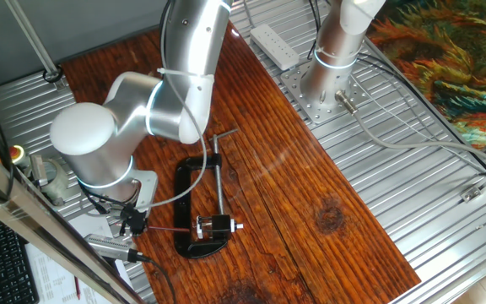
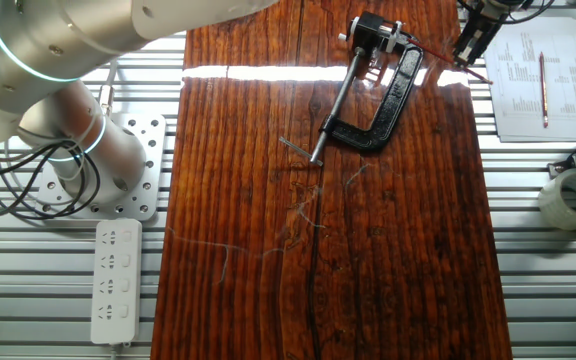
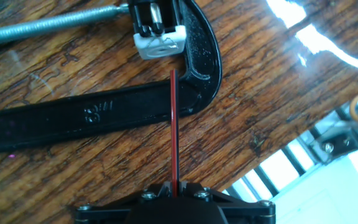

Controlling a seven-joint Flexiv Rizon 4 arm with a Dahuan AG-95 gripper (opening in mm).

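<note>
A thin red-and-black pencil (image 3: 174, 134) juts straight out from my gripper, whose fingers are shut on it. Its far end lies over the corner of the black C-clamp (image 3: 73, 118) in the wrist view, a little short of the white-ended block (image 3: 160, 43). In exterior view 1 the pencil (image 1: 169, 228) points from my gripper (image 1: 135, 221) at the block (image 1: 216, 226), which sits at the clamp's (image 1: 181, 203) near end. Seen from exterior view 2, the block (image 2: 369, 32) is at the top, with the pencil (image 2: 433, 50) beside it; contact between them is unclear.
A paper sheet (image 2: 528, 75) bearing another pencil (image 2: 544, 90) lies beyond the board's edge. A tape roll (image 2: 574, 198) is nearby. The power strip (image 2: 117, 280) stands off the other side. Much of the wooden board (image 2: 318, 290) is bare.
</note>
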